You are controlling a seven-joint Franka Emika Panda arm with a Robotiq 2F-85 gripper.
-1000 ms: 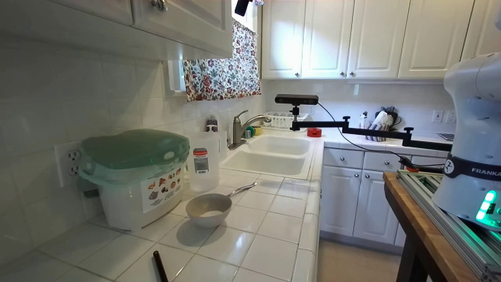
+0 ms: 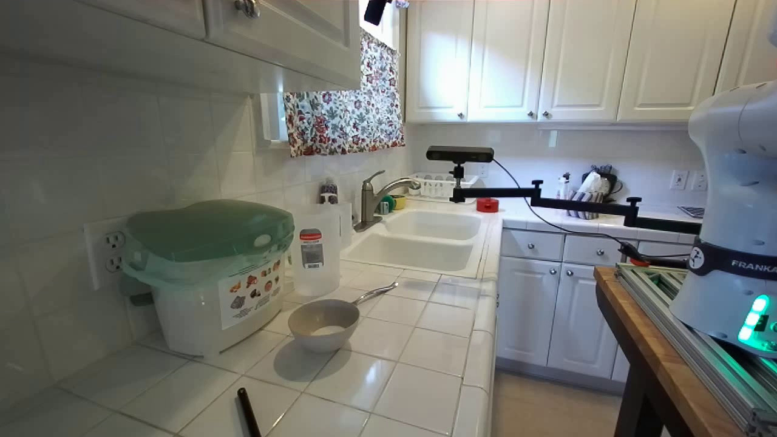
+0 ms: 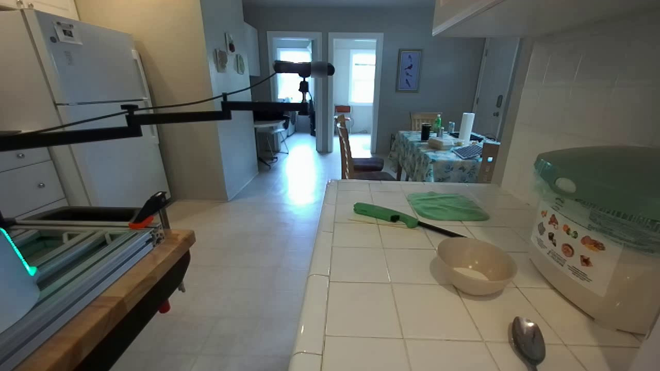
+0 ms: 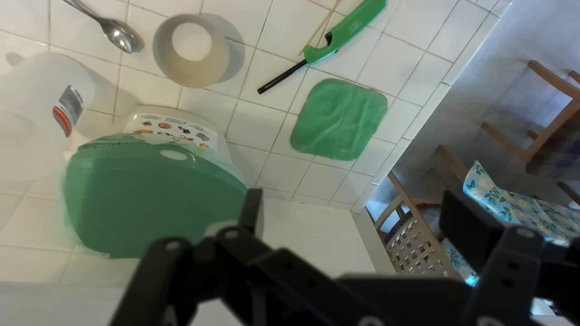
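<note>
My gripper is open above the counter in the wrist view, its two black fingers wide apart and nothing held between them. In neither exterior view does it show. A beige bowl (image 3: 477, 266) stands upright on the white tiles, with something pale at its bottom. Beside it lies a metal spoon (image 4: 118, 35). On the bowl's other side rest a green lighter (image 4: 340, 34) with a black stem and a flat green cloth (image 4: 340, 119). A white bin with a green lid (image 4: 147, 193) stands against the wall, close to the bowl.
A translucent jug (image 2: 315, 251) stands between the bin and the sink (image 2: 415, 240). Overhead, a wall cabinet (image 2: 284, 36) hangs above the bin. Bare tiles (image 3: 365, 309) lie along the counter's open edge. A camera on a black arm (image 2: 502, 193) reaches out from the robot's bench.
</note>
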